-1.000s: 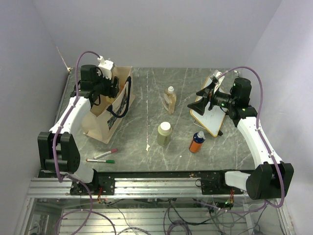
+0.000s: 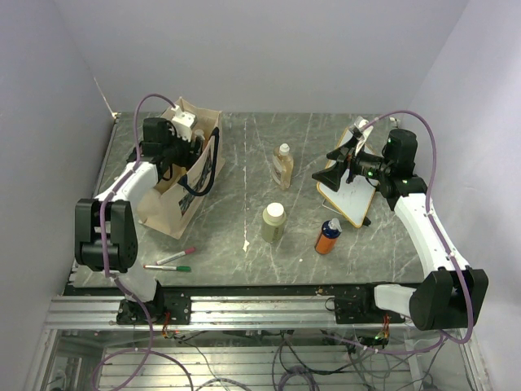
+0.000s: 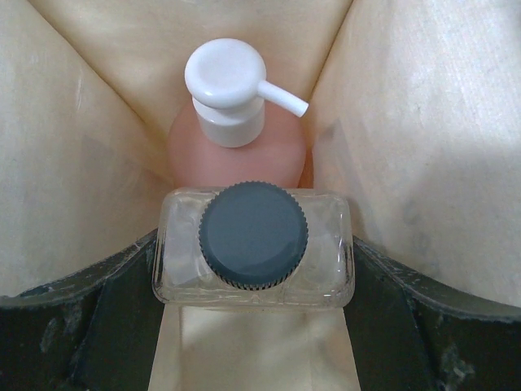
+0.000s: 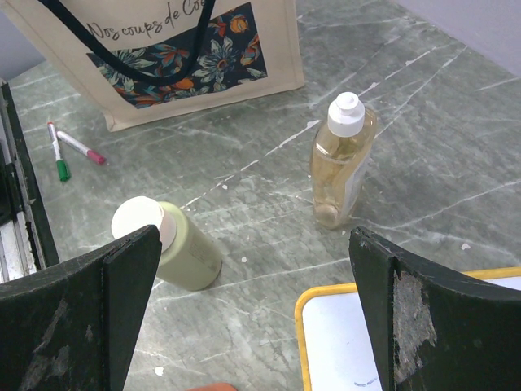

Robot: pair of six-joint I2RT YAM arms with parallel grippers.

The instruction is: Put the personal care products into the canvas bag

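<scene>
My left gripper is down inside the canvas bag [image 2: 167,212], open, around a clear bottle with a dark ribbed cap [image 3: 252,232]; behind it in the bag stands a pink pump bottle [image 3: 229,155]. My right gripper hangs open above the board at the right, nothing between its fingers. On the table stand a clear white-capped bottle [image 2: 284,171], an olive bottle with white cap [image 2: 273,228] and an orange bottle with dark blue top [image 2: 326,240].
A white board with yellow edge [image 2: 350,204] lies under the right arm with a dark object beside it. Markers [image 2: 171,267] lie near the bag's front. The middle back of the table holds the clear white-capped bottle.
The left arm has moved down and settled into the bag. The right arm and the objects on the table look unchanged.
</scene>
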